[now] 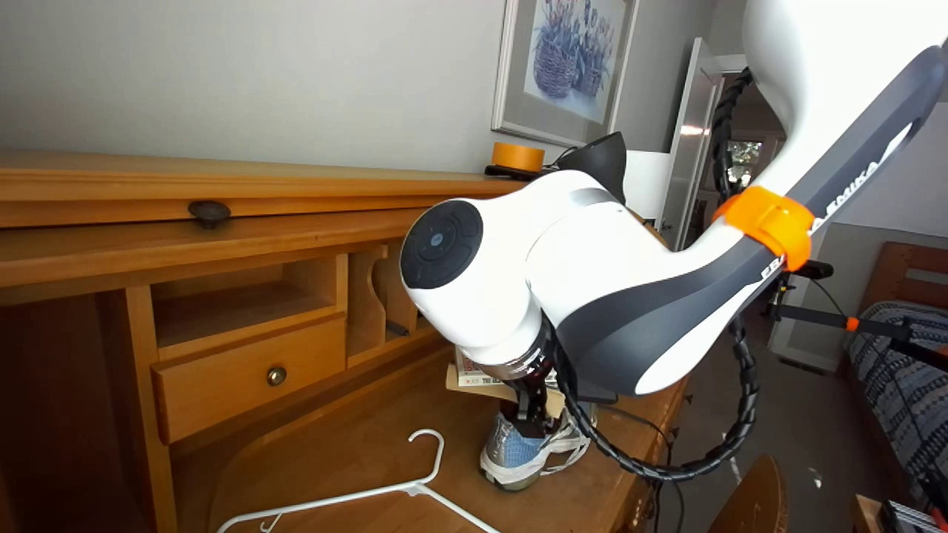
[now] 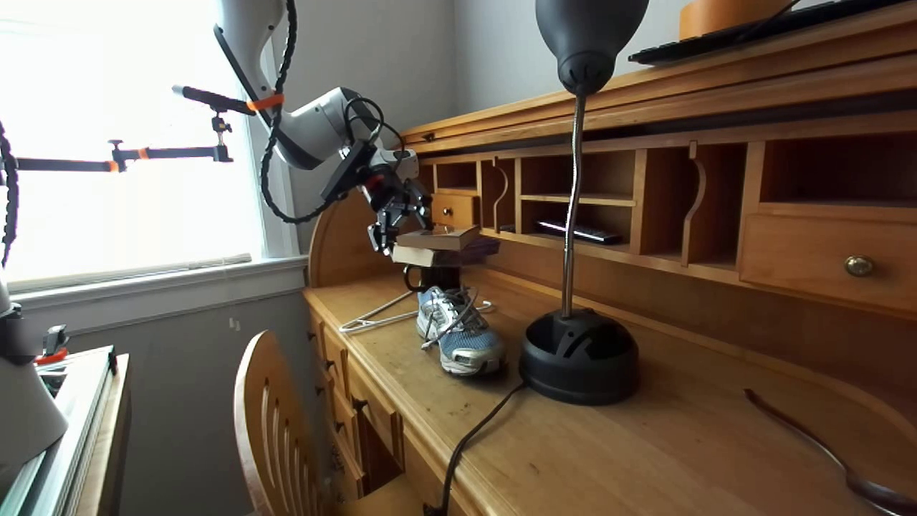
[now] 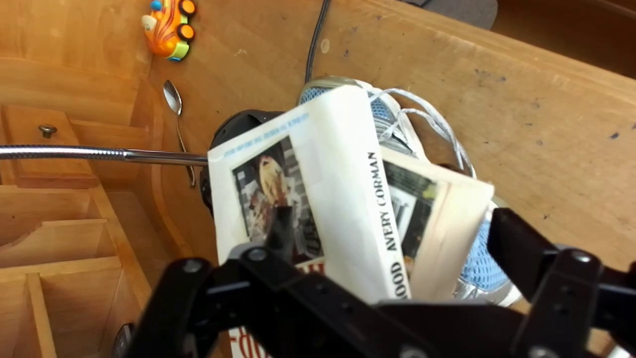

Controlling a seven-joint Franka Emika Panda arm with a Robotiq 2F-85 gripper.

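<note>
Two paperbacks lie stacked on a dark mug (image 2: 440,276), which sits on top of a blue and silver running shoe (image 2: 464,335). The white upper book (image 3: 349,185) is skewed over the lower book (image 3: 459,209) in the wrist view. My gripper stands open over the stack, one dark finger above the white cover and the other past the lower book's edge, above the shoe's heel. In exterior view 2 the gripper (image 2: 402,231) is at the stack's window-side end. Whether a finger touches a book cannot be told.
A white hanger (image 1: 413,487) lies near the shoe. The black lamp (image 2: 580,357) stands close by with its cord on the desk. A spoon (image 3: 179,128) and an orange toy car (image 3: 168,30) lie farther off. Desk cubbyholes (image 2: 576,185) line the back.
</note>
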